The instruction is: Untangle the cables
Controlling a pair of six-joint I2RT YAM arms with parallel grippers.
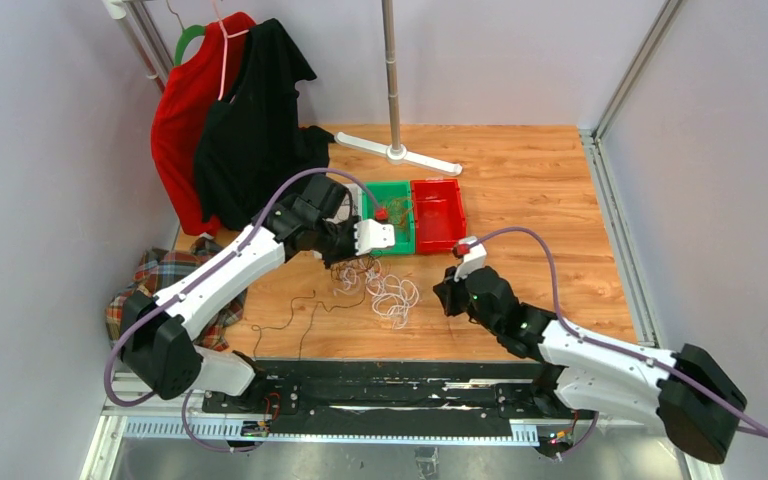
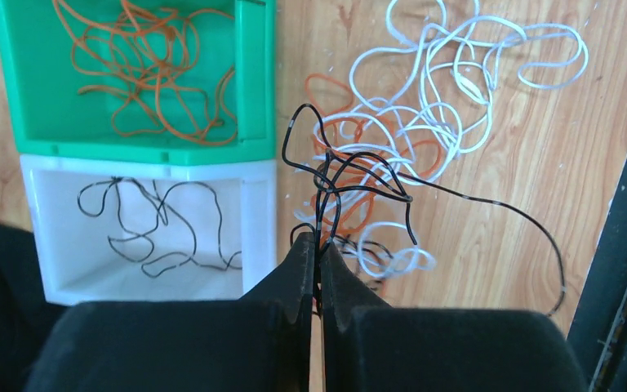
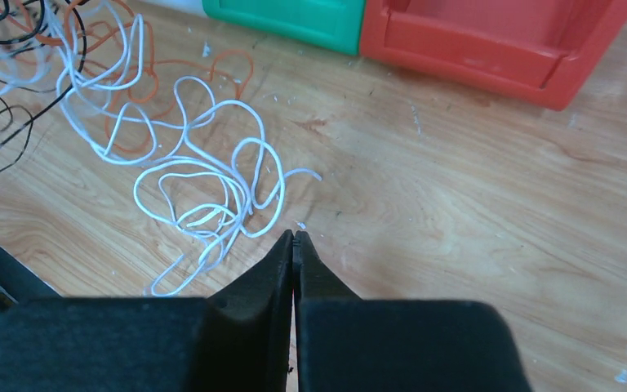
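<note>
A tangle of white cable (image 1: 392, 295), orange cable (image 2: 359, 212) and black cable (image 2: 347, 175) spreads over the table before the bins. My left gripper is shut on the black cable, whose loops rise above the orange and white strands. A long black tail runs off to the right in the left wrist view. My right gripper is shut with nothing between its fingers. In the right wrist view the white cable (image 3: 237, 188) lies outside those fingers, ahead and to their left on the wood.
The green bin (image 1: 388, 245) holds orange cable, and the white bin (image 2: 147, 282) holds black cable. A red bin (image 1: 440, 215) is empty. Plaid cloth (image 1: 150, 275) and hanging shirts stand at left. The table's right side is clear.
</note>
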